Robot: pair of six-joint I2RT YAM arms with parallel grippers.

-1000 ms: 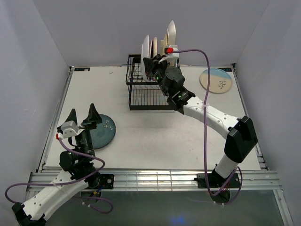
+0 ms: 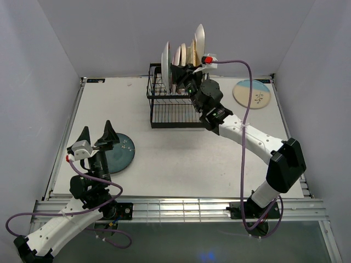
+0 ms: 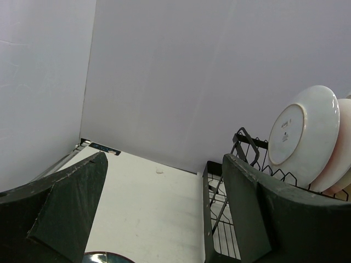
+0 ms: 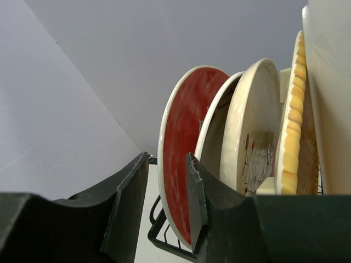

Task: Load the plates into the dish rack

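Observation:
The black dish rack (image 2: pixel 175 125) holds several plates upright: a white one (image 3: pixel 304 131) at its left, a red-faced plate (image 4: pixel 186 137), cream ones (image 4: pixel 247 126) and a yellow-rimmed one (image 4: pixel 292 126). My right gripper (image 2: pixel 181 74) is at the front of these plates, fingers parted, the near plates just beyond them; whether anything is between them is unclear. My left gripper (image 2: pixel 97 132) stands open at the lower left, over a dark blue-grey plate (image 2: pixel 122 156) lying on the table. A blue-and-cream plate (image 2: pixel 252 94) lies flat right of the rack.
The white table (image 2: pixel 181 164) is clear in front of the rack. Grey walls (image 2: pixel 44 109) enclose the sides and back. A metal rail (image 2: pixel 170 205) runs along the front edge.
My right arm and gripper have shifted slightly to the right, and the plates at the rack's left lean a little further left. The left arm has not moved.

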